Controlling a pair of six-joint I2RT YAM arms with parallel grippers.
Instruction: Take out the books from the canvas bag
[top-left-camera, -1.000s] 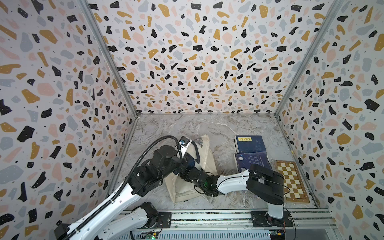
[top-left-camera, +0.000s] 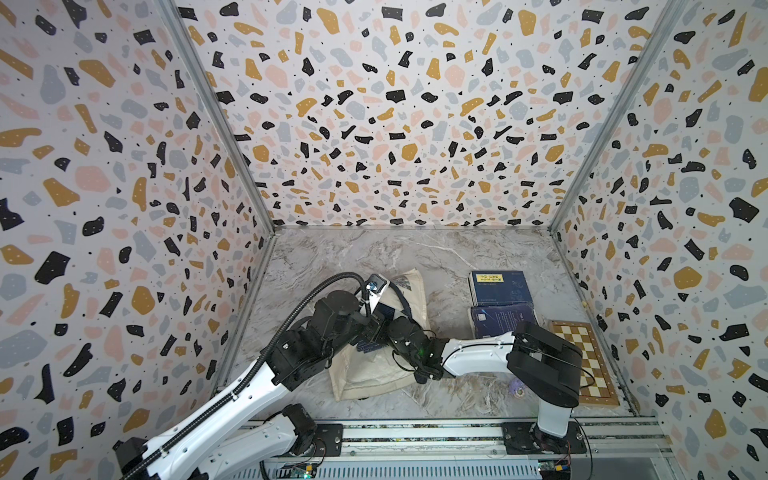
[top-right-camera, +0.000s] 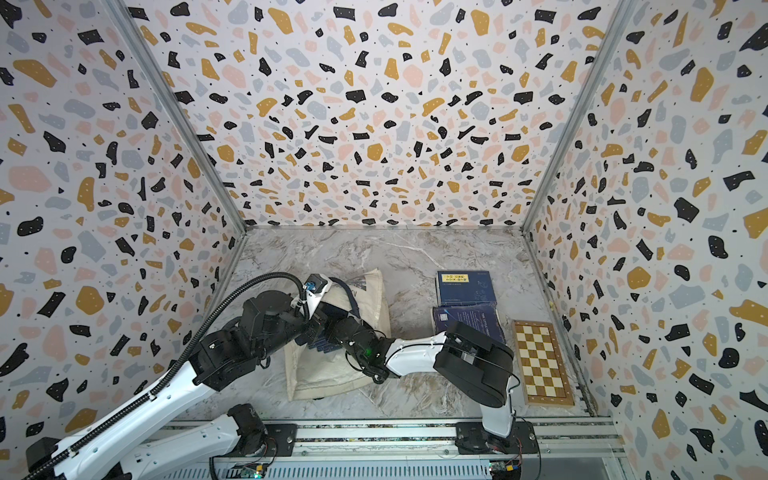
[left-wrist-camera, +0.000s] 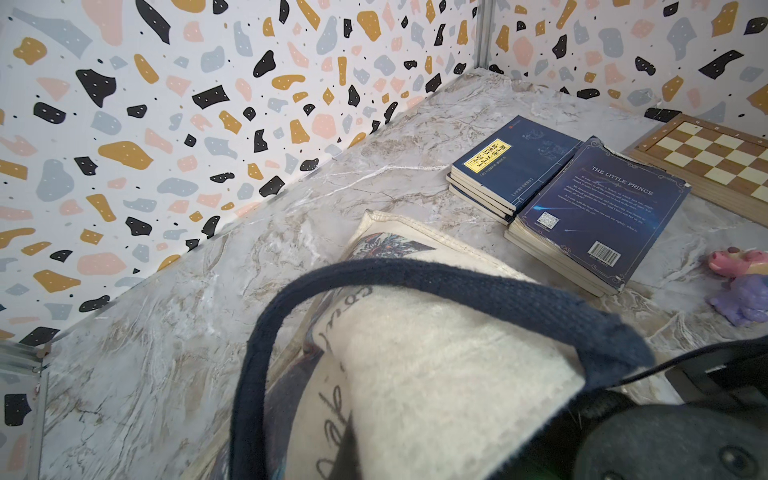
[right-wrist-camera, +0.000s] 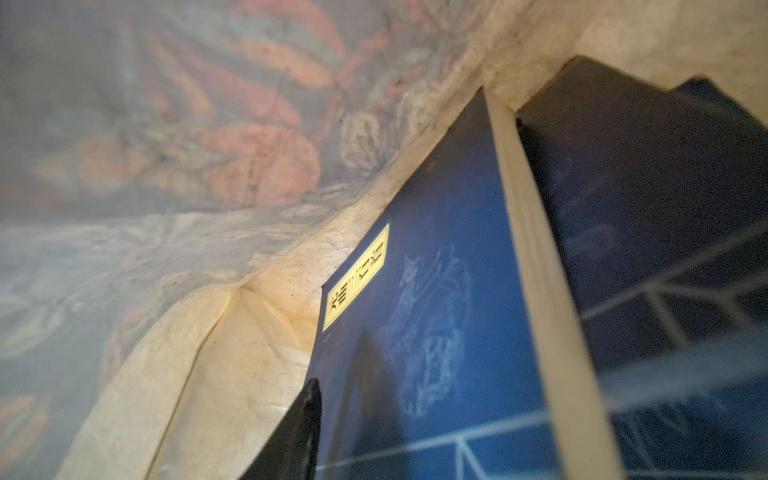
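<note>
The cream canvas bag (top-left-camera: 364, 377) lies on the table with its dark blue handle (left-wrist-camera: 416, 276) arched up. My left gripper (top-left-camera: 376, 316) is shut at the bag's mouth; in the left wrist view a raised cloth flap (left-wrist-camera: 432, 368) covers most of its fingers. My right gripper (top-left-camera: 387, 332) reaches into the bag. Inside stands a blue book (right-wrist-camera: 448, 320) with a yellow label, beside another dark book (right-wrist-camera: 656, 200). One black right finger (right-wrist-camera: 300, 436) shows against the blue book, part open; the other finger is hidden.
To the right of the bag lie a blue book (left-wrist-camera: 512, 164) with a yellow label and The Little Prince (left-wrist-camera: 604, 212), side by side. Further right is a chessboard (top-left-camera: 588, 361). Small pink and purple toys (left-wrist-camera: 744, 296) sit near it. The back of the table is clear.
My right gripper has moved slightly away from the front and a little to the right. The left arm dipped slightly and came back up; the bag's cloth shifted.
</note>
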